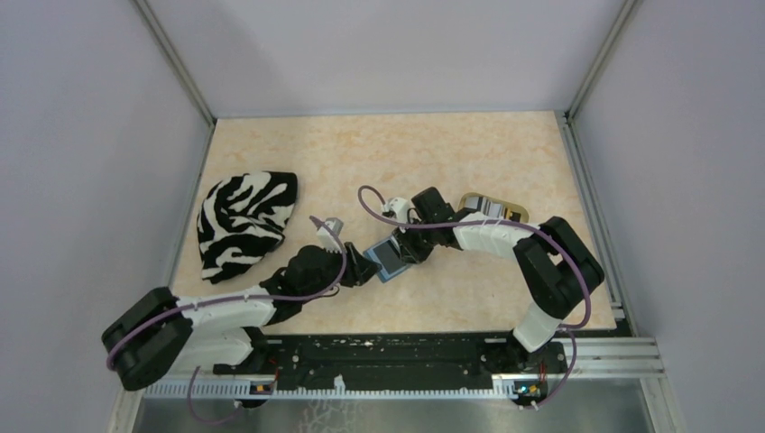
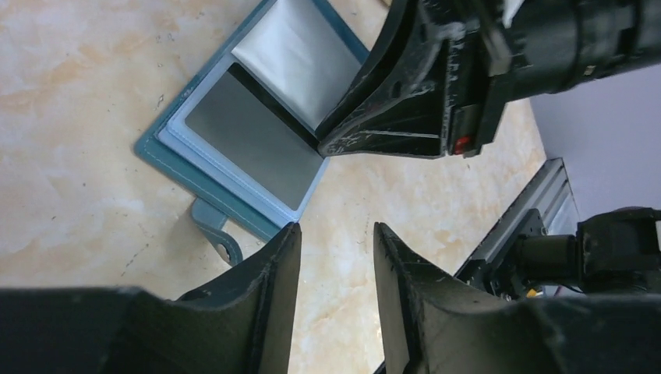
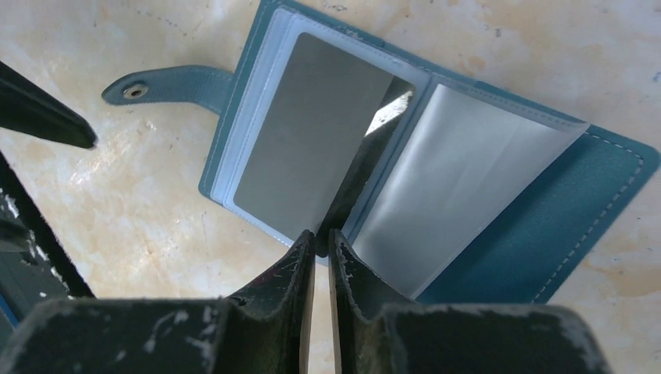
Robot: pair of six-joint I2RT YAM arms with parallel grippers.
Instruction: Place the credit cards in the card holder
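Observation:
The blue card holder (image 3: 600, 210) lies unfolded on the table. Its left pocket, with a grey window, contains a dark card (image 3: 360, 167) whose edge strip shows along the pocket's mouth. Beside that is a white inner sleeve (image 3: 452, 171). My right gripper is over the lower end of this strip, its fingertips narrowly apart at the card's corner; no clear grip shows. My left gripper stands off the holder's strap end, fingers apart with bare table visible between them. The strap (image 2: 217, 231) curls up just left of its fingers.
A tray (image 1: 522, 211) with several cards sits behind the right arm, partly covered by it. A black-and-white striped cloth (image 1: 248, 221) lies at the left. The back of the table is otherwise clear.

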